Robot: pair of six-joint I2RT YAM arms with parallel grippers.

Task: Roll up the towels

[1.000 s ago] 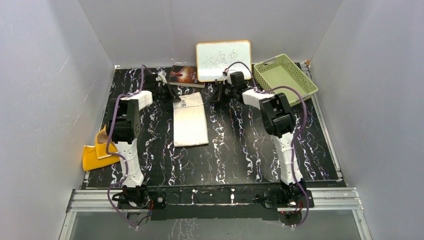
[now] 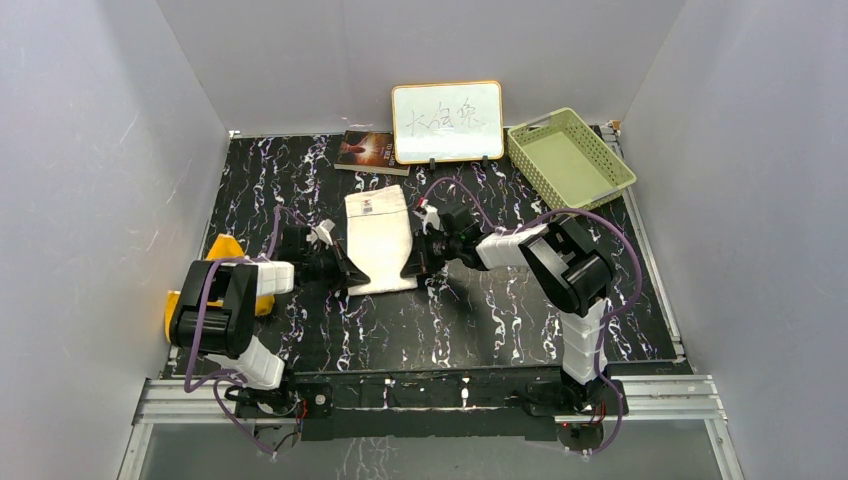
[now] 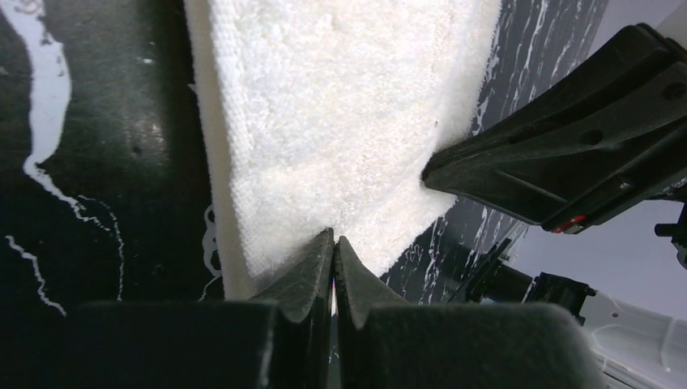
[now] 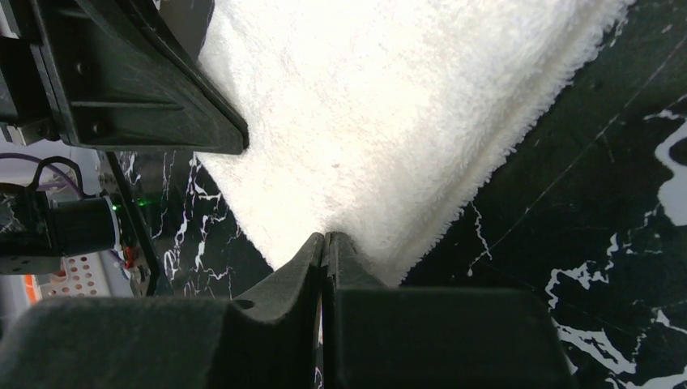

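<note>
A white towel [image 2: 379, 232], folded into a long strip, lies on the dark marbled table with its near edge toward the robot. Over its near left corner is my left gripper [image 2: 362, 280], shut, its fingertips against the terry cloth [image 3: 340, 121]. My right gripper [image 2: 407, 272] is likewise shut at the near right corner, tips touching the cloth [image 4: 389, 130]. Between either pair of fingers no cloth clearly shows. In the left wrist view the right gripper appears across the towel, and the right wrist view shows the left one. A yellow cloth [image 2: 227, 247] lies at far left, partly behind the left arm.
A green basket [image 2: 570, 158] stands empty at the back right. Behind the towel are a book [image 2: 371, 150] and a whiteboard [image 2: 447, 121] on a stand. The table right of the towel and in front of it is clear.
Both grippers have come from the towel's far end toward the near edge, drawing inward over its two near corners. The towel itself stays in about the same place.
</note>
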